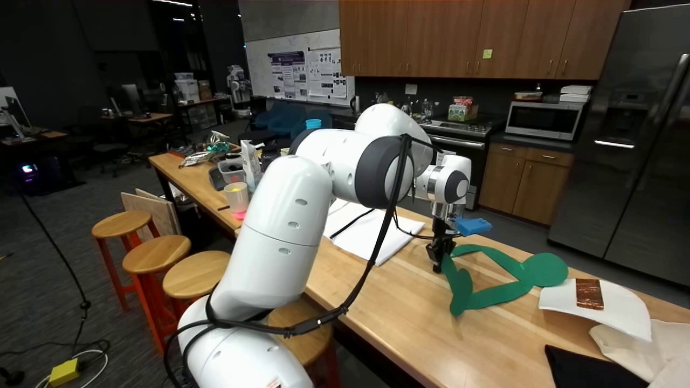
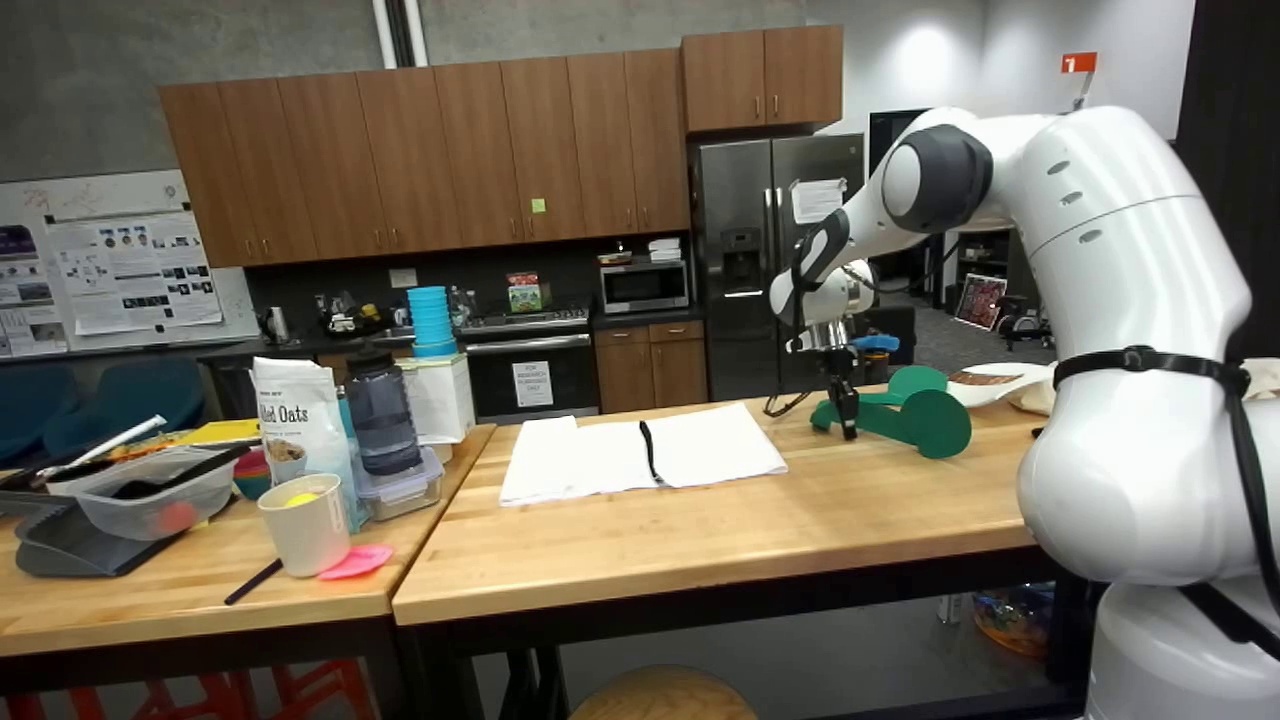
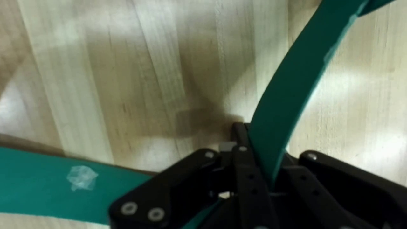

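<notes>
A green felt-like piece (image 1: 496, 298), made of strips with rounded ends, lies on the wooden table (image 1: 388, 294) in a bent loop. My gripper (image 1: 440, 264) points down at its left corner, low over the table. In the wrist view, one green strip (image 3: 293, 87) stands on edge and runs down between the fingers of my gripper, which is shut on it. The strip hides part of the right finger. Another stretch of green (image 3: 45, 183) lies flatter at the lower left, with a clear patch of tape, passing under the gripper.
White cloth or paper (image 2: 636, 454) with a black strap lies left of the gripper. To the right, a white piece with a copper patch (image 1: 589, 294), beige cloth (image 1: 637, 349) and black cloth (image 1: 585, 369) lie near the edge. The table's front middle is bare.
</notes>
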